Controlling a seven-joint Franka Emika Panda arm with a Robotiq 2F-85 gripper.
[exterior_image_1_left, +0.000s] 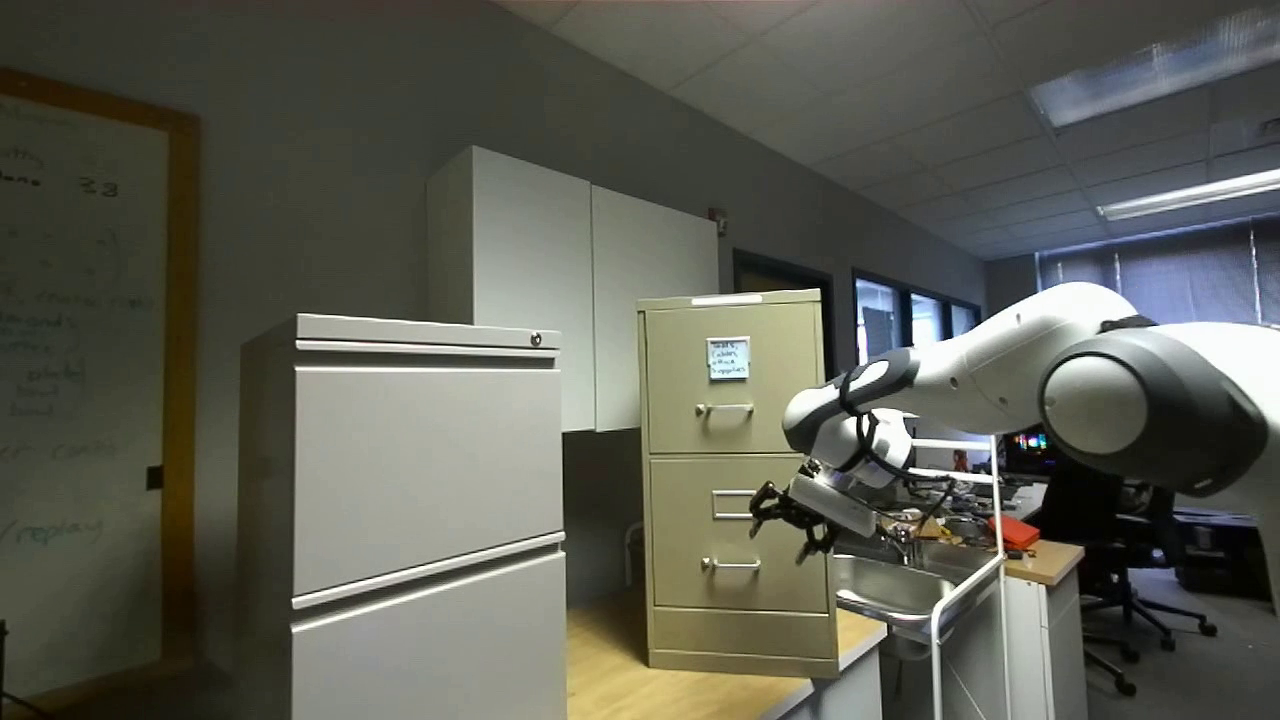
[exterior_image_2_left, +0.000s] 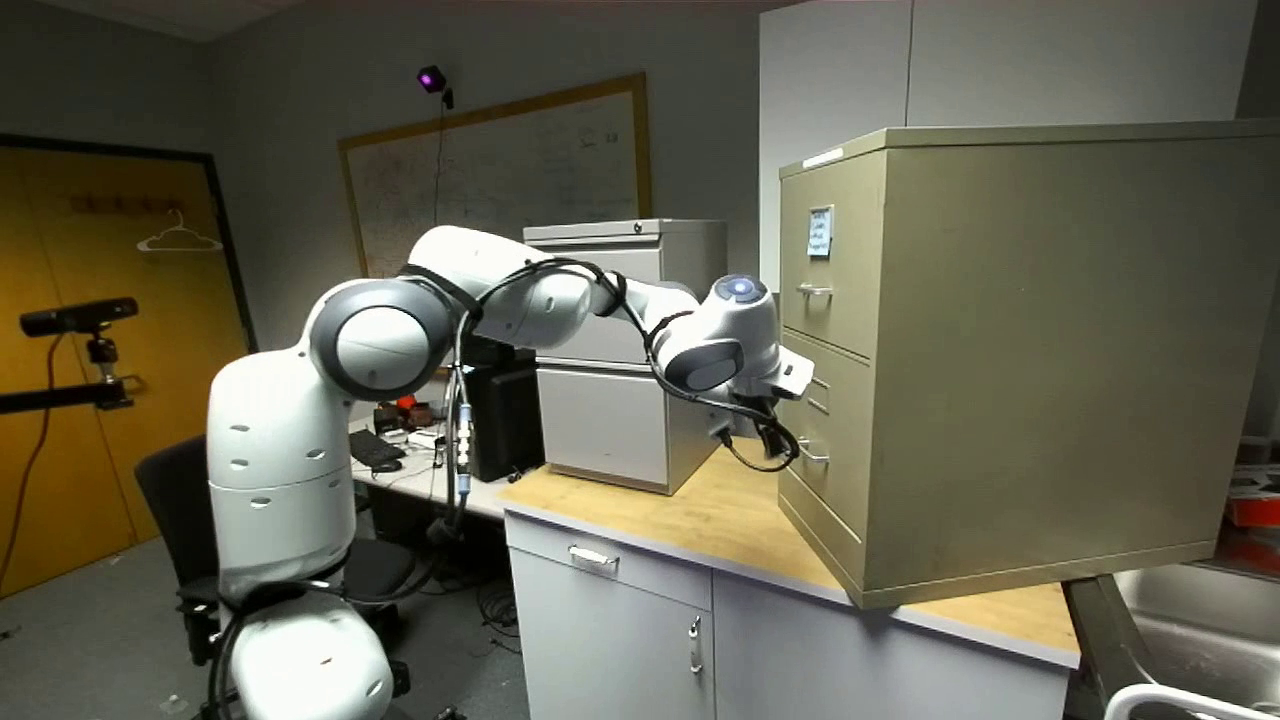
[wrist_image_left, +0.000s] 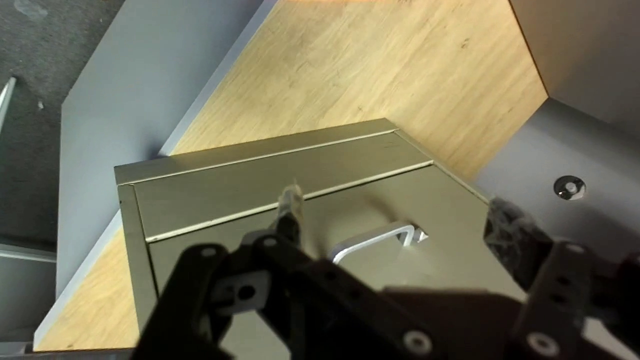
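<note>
A tan filing cabinet with two closed drawers stands on the wooden counter. Its lower drawer handle is a slim metal bar, which in the wrist view appears as a silver handle between and beyond the two fingers. My gripper hangs in front of the lower drawer, to the right of the handle in exterior view 1. The wrist view shows the gripper open, its fingers wide apart with nothing between them. In exterior view 2 the fingertips are largely hidden by the wrist and cables.
A grey cabinet stands on the same wooden counter, with bare surface between the two cabinets. A metal sink and a white rail lie beside the tan cabinet. The upper drawer handle sits above.
</note>
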